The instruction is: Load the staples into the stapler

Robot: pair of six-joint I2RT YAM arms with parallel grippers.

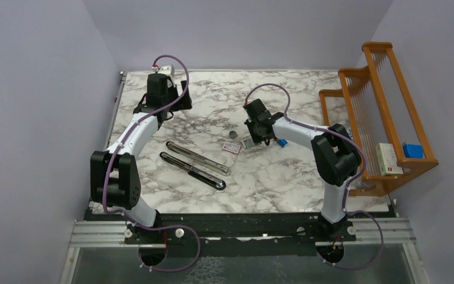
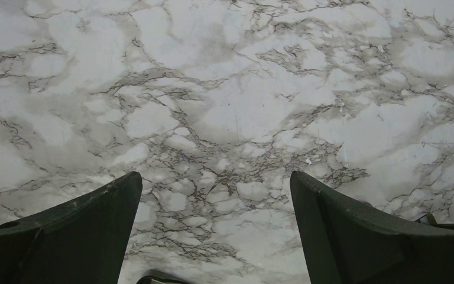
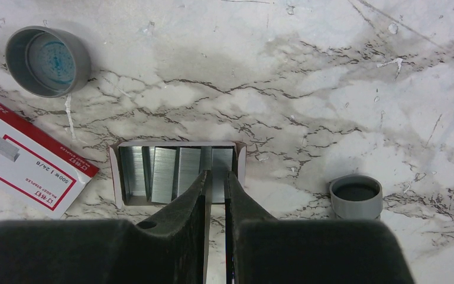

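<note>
A long stapler lies opened out across the left middle of the table, its metal half behind its black half. An open tray of silvery staple strips lies flat under my right gripper, also visible from above. That gripper points down and is nearly shut just above the rightmost staple strip, which still lies in the tray. The strip's near end is partly hidden by the fingers. My left gripper hangs open over bare marble at the back left, nothing between its fingers.
A red and white staple box cover lies left of the tray. One grey round cup stands behind the cover, another to the tray's right. A wooden rack borders the right side. The back middle is clear.
</note>
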